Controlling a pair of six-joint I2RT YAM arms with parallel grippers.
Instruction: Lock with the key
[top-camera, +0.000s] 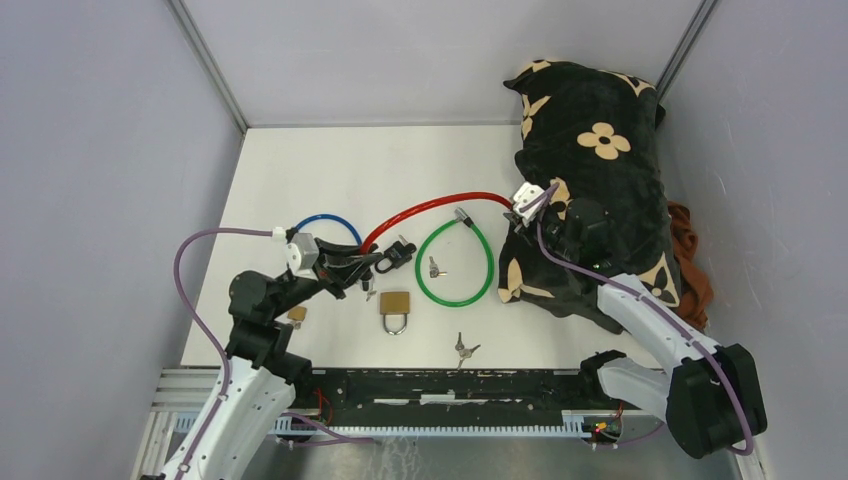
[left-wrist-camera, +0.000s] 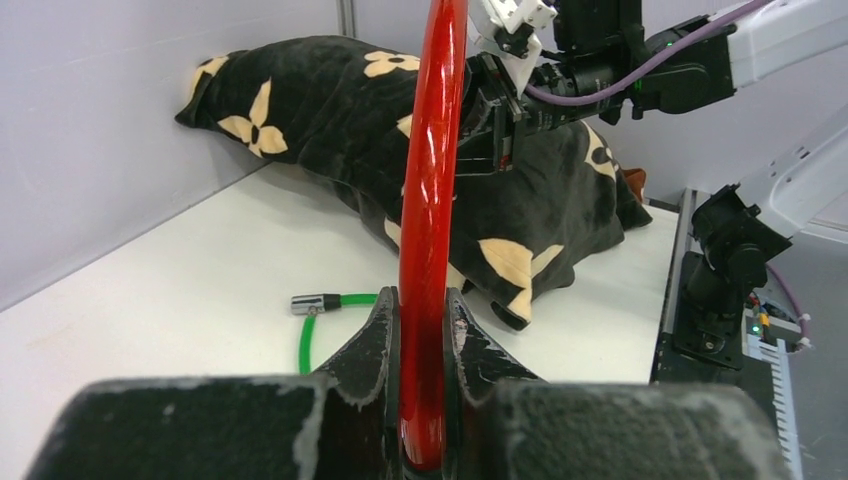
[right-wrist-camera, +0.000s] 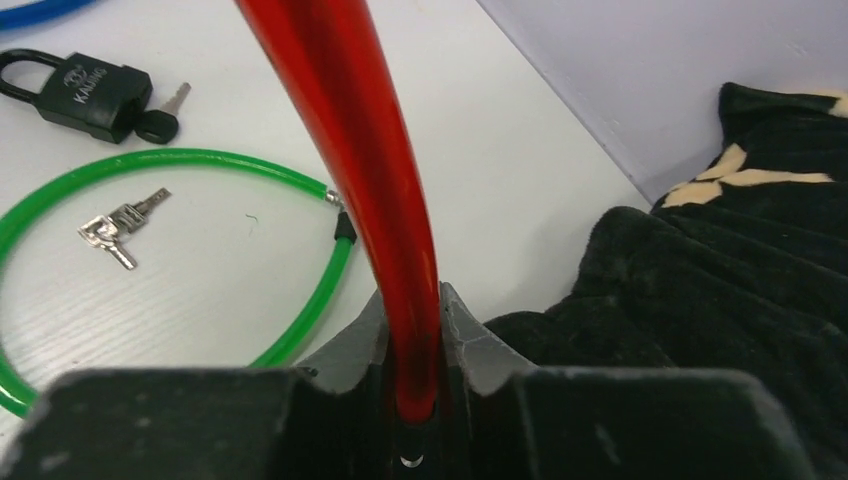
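A red cable lock is stretched in an arch above the table between my two grippers. My left gripper is shut on one end of it, the red tube rising between its fingers in the left wrist view. My right gripper is shut on the other end, with a dark fitting low between the fingers in the right wrist view. Below lie a black padlock with a key, a brass padlock, a green cable lock, a blue cable lock and loose keys.
A large dark flowered pillow fills the right of the white table, under my right arm, with a brown cloth beside it. A small brass lock and keys lie near the front. The back left of the table is clear.
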